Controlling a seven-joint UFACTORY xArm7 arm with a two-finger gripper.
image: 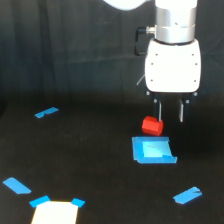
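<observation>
My gripper hangs at the upper right beneath its white hand, fingers pointing down. It is open, with a clear gap and nothing seen between the fingers. A small red block rests on the dark table, below and slightly left of the gripper; one finger is close to its upper right in the view. Whether that finger touches the block I cannot tell. Just in front of the block is a blue square patch with a lighter area inside.
Blue tape strips lie at the far left, near left and near right. A pale object with blue tape beside it is cut off by the bottom edge. The middle left of the table is bare.
</observation>
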